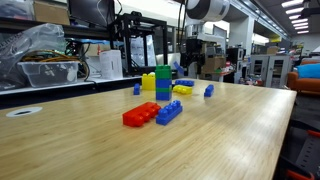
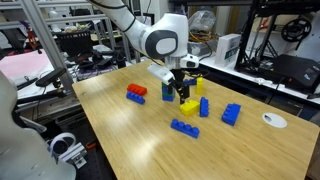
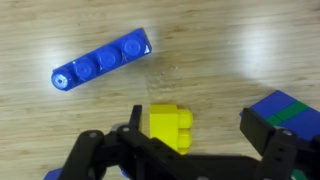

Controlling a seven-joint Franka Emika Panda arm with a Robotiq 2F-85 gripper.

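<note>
My gripper stands open above the table, its fingers wide apart and nothing held between them. Below it in the wrist view lies a yellow brick (image 3: 170, 127), nearer the left finger. A long blue brick (image 3: 102, 59) lies to the upper left there. At the right edge of that view is part of a blue and green stack (image 3: 292, 112); exterior view 1 shows this stack (image 1: 163, 82) upright on the table. The yellow brick (image 1: 182, 90) rests beyond it, with the raised gripper (image 1: 188, 66) apart from it.
A red brick (image 1: 141, 114) and a blue brick (image 1: 169, 112) lie side by side nearer that camera. More blue bricks (image 2: 231, 113) lie around the yellow one in exterior view 2. The table's front (image 2: 150, 155) is clear.
</note>
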